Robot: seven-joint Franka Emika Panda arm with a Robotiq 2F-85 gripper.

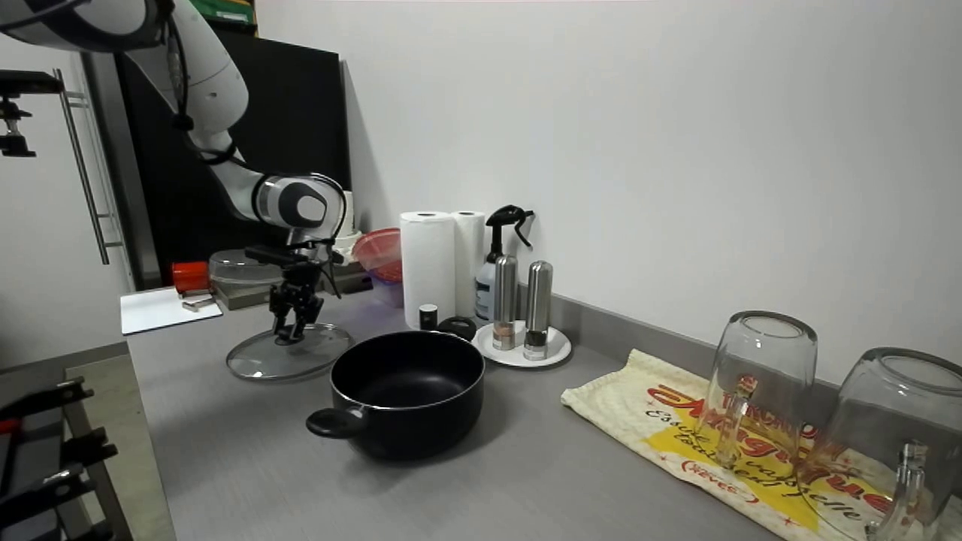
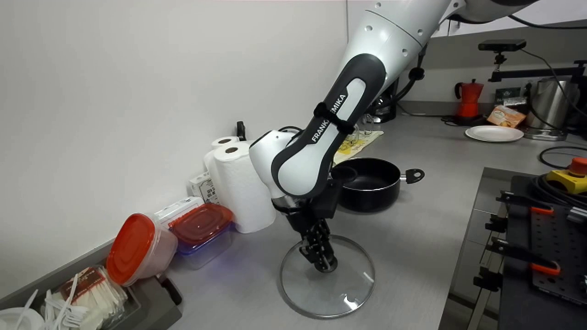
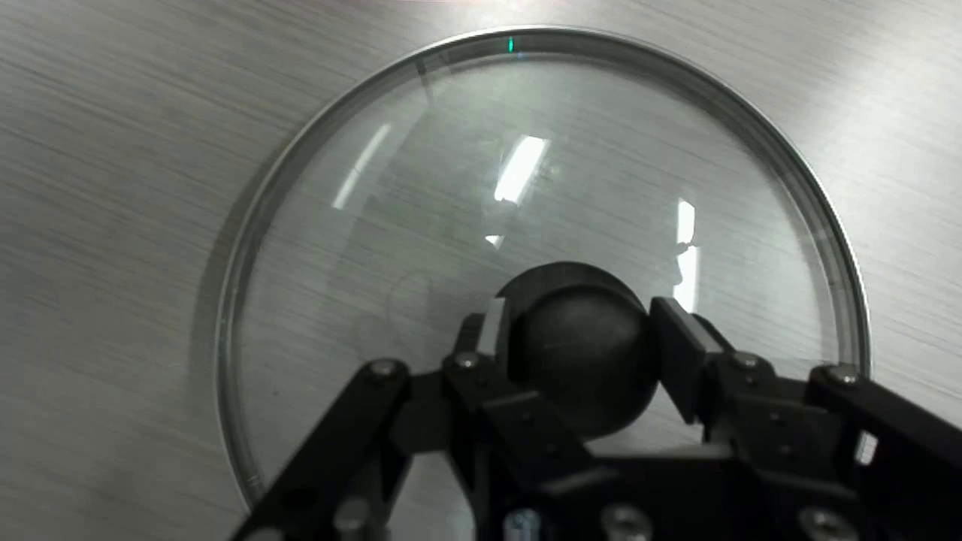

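A round glass lid [image 1: 257, 358] with a metal rim lies on the grey counter, left of the black pot in exterior view 1. At its centre is a black knob [image 3: 586, 356], with my gripper shut on it from both sides. One finger [image 3: 494, 333] touches the knob's left side in the wrist view, the other its right. In exterior view 2 the lid [image 2: 346, 297] lies in front of the pot [image 2: 368, 184]. The black pot [image 1: 406, 433] is uncovered and its inside looks empty.
Behind the pot stand paper towel rolls [image 1: 426, 261] and a white plate [image 1: 559, 352] bearing two metal grinders [image 1: 538, 302]. Plastic containers [image 2: 135, 247] are left of the lid in exterior view 2. Glass mugs [image 1: 757, 379] rest on a cloth [image 1: 640, 406]. The front counter is clear.
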